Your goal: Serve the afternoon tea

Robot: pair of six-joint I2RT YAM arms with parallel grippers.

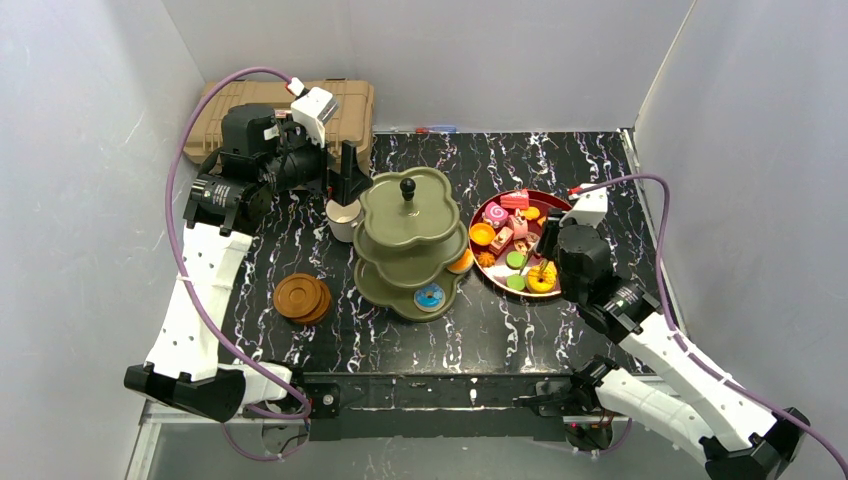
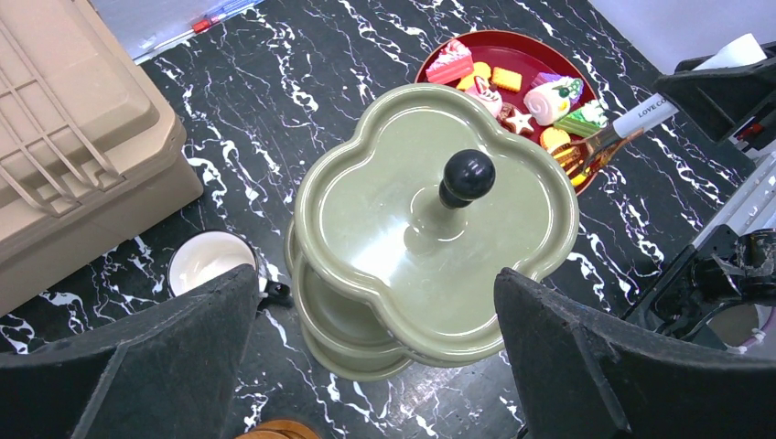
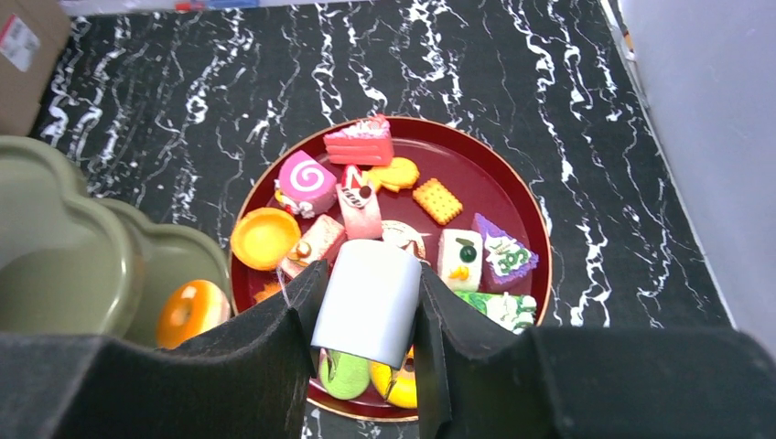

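Note:
A green tiered stand [image 1: 430, 205] with a black knob sits mid-table. On its bottom tier rest a blue donut [image 1: 429, 297] and an orange donut [image 3: 194, 313]. My left gripper is open above the stand's left side, nothing between its fingers. To the right lies a red round plate [image 3: 476, 151] full of toy sweets, among them a yellow donut [image 1: 541, 277]. Over this plate my right gripper is shut on the white handle of tongs [image 2: 645, 114]. The tongs' brown prongs [image 2: 586, 157] point down toward the sweets; whether they touch any is unclear.
A white cup [image 2: 212, 262] with a dark handle stands left of the stand. Stacked brown coasters [image 1: 300, 298] lie at the front left. Behind the cup is a tan case [image 2: 73, 155]. The table's back right and front middle are clear.

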